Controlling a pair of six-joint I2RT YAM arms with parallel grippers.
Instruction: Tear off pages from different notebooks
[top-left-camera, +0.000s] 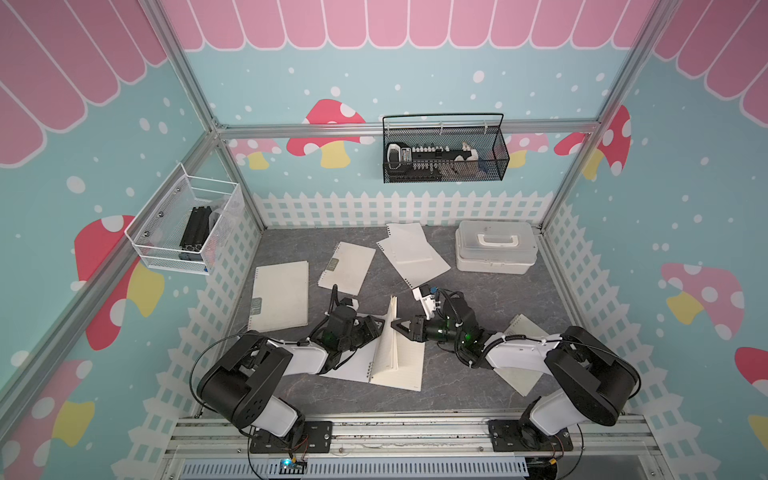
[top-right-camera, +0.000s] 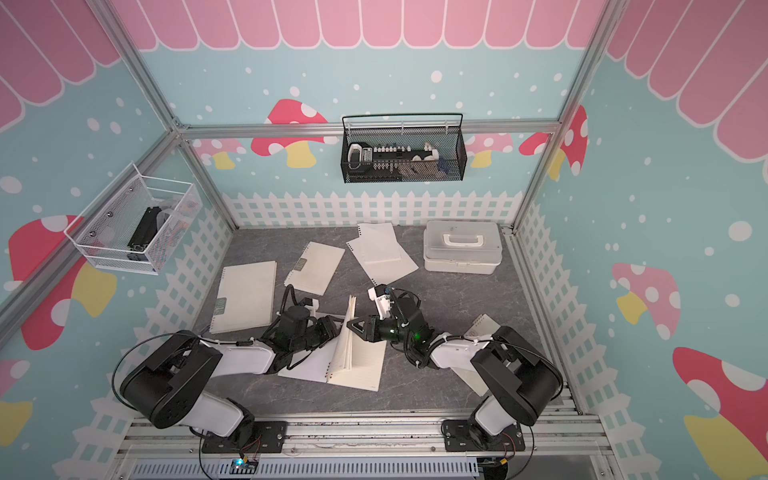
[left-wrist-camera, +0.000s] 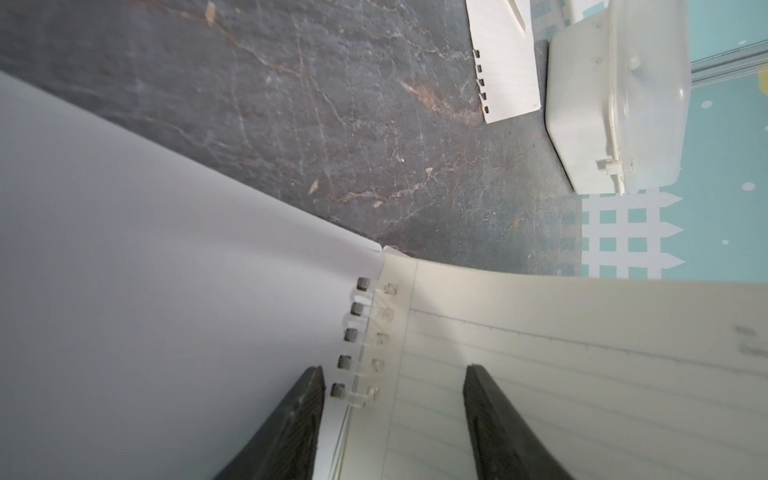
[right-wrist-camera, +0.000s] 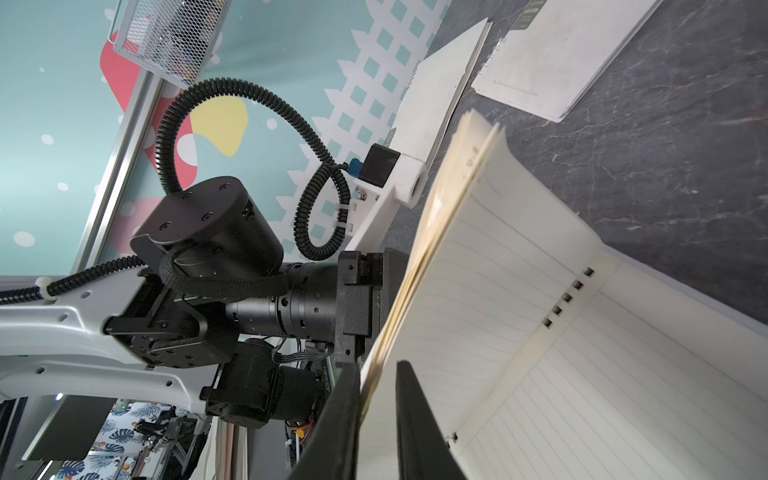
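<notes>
An open ring-bound notebook (top-left-camera: 408, 372) lies at the front middle, a bundle of its pages (right-wrist-camera: 488, 280) raised upright at the spine. My right gripper is on the edge of this bundle from the right, one finger each side in its wrist view; whether it pinches them is unclear. My left gripper is at the left side of the spine, fingers parted over the rings and ruled page, with nothing visibly gripped.
Notebooks (top-left-camera: 280, 296) lie at the back left, torn sheets (top-left-camera: 420, 268) at the back middle, a lidded box (top-left-camera: 496, 256) at the back right. Another notebook (top-left-camera: 512, 380) lies under the right arm.
</notes>
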